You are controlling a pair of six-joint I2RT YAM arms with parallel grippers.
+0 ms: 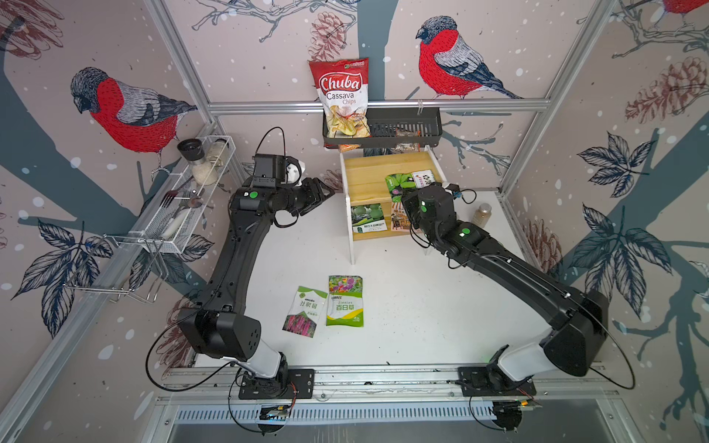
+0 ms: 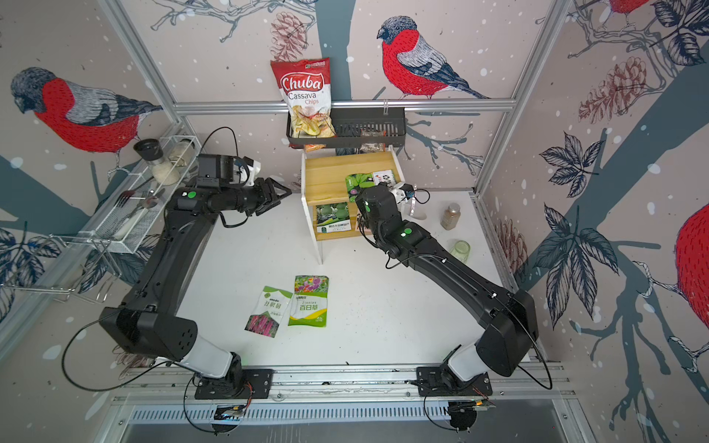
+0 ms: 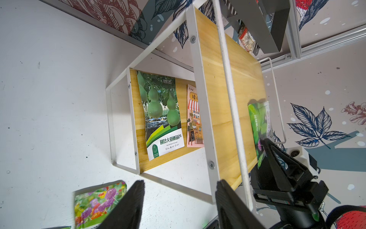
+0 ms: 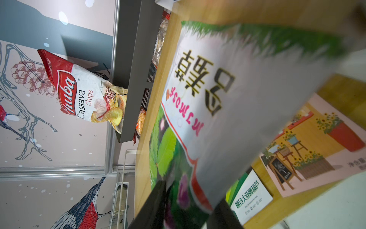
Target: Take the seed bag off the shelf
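A green-and-white mimosa seed bag (image 4: 221,76) lies on the shelf's upper board (image 1: 369,175), at its right front corner. Over that corner my right gripper has its fingers apart, with the bag's lower end between them; whether they touch it is unclear. The left wrist view shows the same bag (image 3: 260,122) at the right gripper's fingertips. To the left of the shelf, my left gripper hangs open and empty. On the lower board are a gourd seed bag (image 3: 162,114) and a pink seed bag (image 4: 316,145), partly hidden.
Two seed bags, one purple-flowered (image 1: 304,311) and one zinnia (image 1: 345,302), lie on the white table in front. A dark basket (image 1: 402,127) with a chips bag (image 1: 341,96) hangs behind the shelf. Jars (image 2: 451,215) stand at right. The table's front middle is clear.
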